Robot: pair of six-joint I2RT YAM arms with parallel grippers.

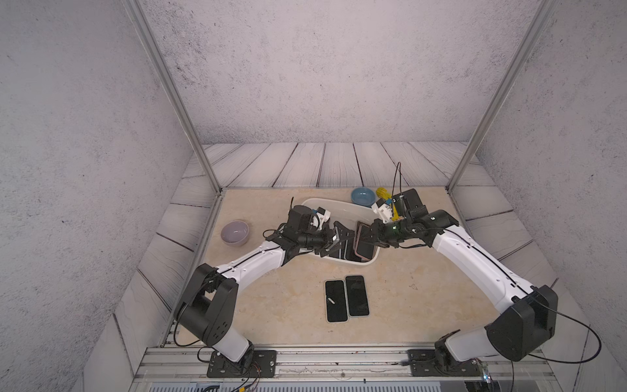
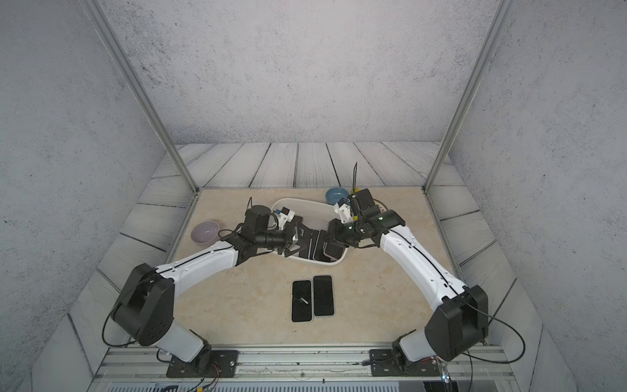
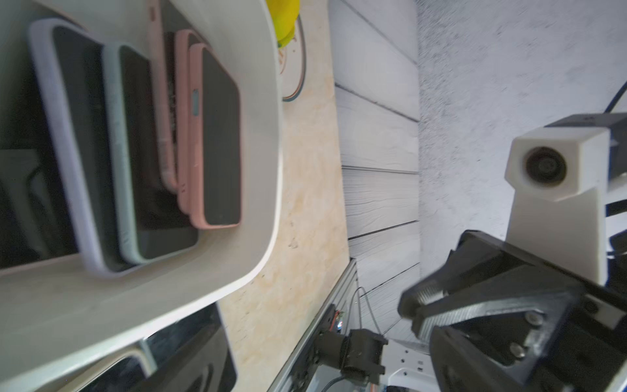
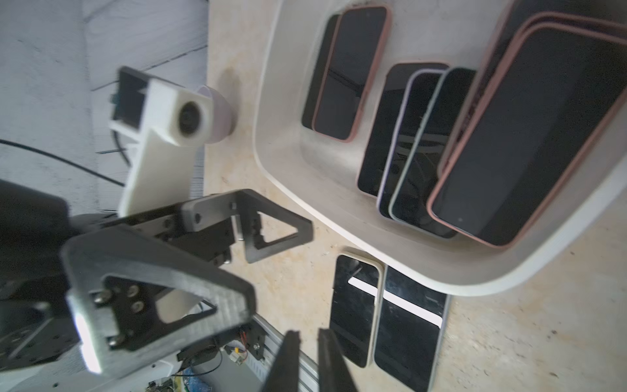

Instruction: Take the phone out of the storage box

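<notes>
The white storage box (image 4: 262,111) holds several phones. At its right end a pink-edged phone (image 4: 535,130) lies face up on other pink-edged ones. Beside it are a mint-edged phone (image 3: 156,156) and a lilac-edged phone (image 3: 78,150), overlapping and slightly tilted. Over the box's middle, my left gripper (image 1: 338,239) is open, its fingers wide apart and empty in the right wrist view. Over the right end, my right gripper (image 1: 376,234) has a narrow gap between its fingertips; I see nothing in it in the right wrist view (image 4: 310,356).
Two phones, one left (image 1: 336,302) and one right (image 1: 357,296), lie side by side on the table before the box. A purple bowl (image 1: 235,233) stands left, a blue bowl (image 1: 363,196) behind. The two grippers are close together. The table's front right is clear.
</notes>
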